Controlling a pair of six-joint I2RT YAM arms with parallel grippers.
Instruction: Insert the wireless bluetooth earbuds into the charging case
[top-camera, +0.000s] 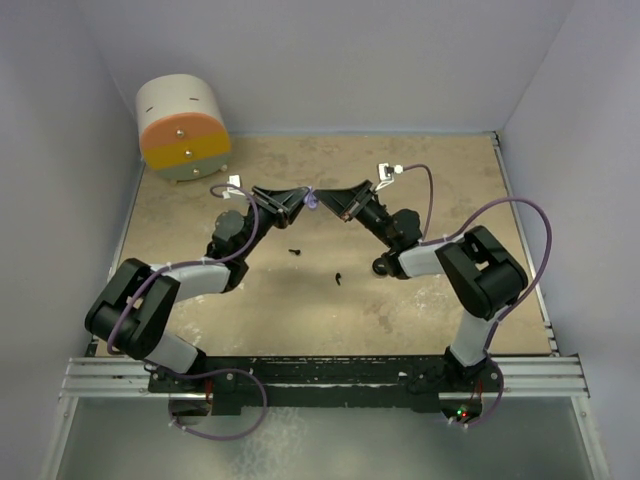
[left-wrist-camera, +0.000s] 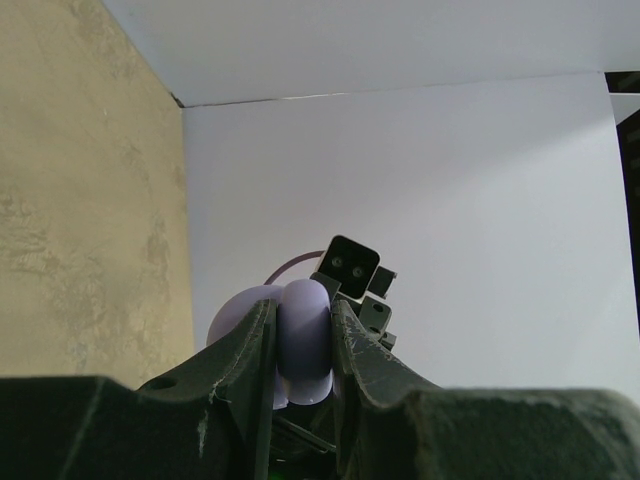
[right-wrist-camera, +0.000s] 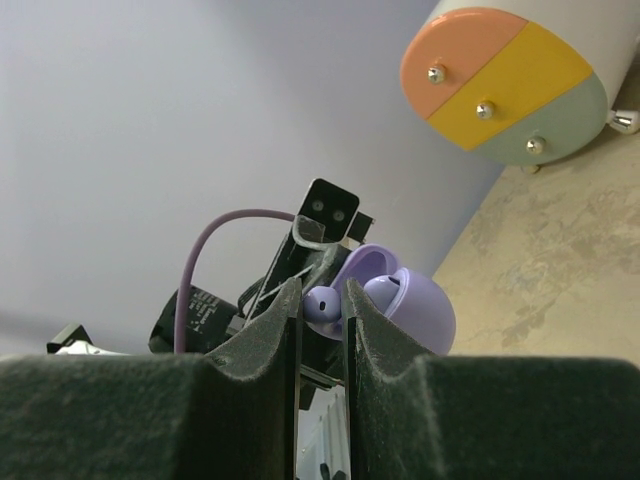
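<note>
A light purple charging case (left-wrist-camera: 304, 335) is gripped by my left gripper (top-camera: 306, 196), its body between the fingers. In the right wrist view the case (right-wrist-camera: 428, 312) has its lid (right-wrist-camera: 368, 262) raised, and a rounded pale shape shows inside; whether that is a seated earbud I cannot tell. My right gripper is shut on a small purple earbud (right-wrist-camera: 322, 305), whose round end shows between the fingertips. The earbud appears right beside the case opening; contact is unclear. From above, the two grippers almost meet over the table's upper middle, hiding most of both pieces.
Two small black pieces lie on the table, one left of centre (top-camera: 295, 252) and one near the middle (top-camera: 338, 279). A round black object (top-camera: 380, 267) sits beneath the right arm. A coloured drawer cabinet (top-camera: 184, 130) stands at the back left. The table's front is clear.
</note>
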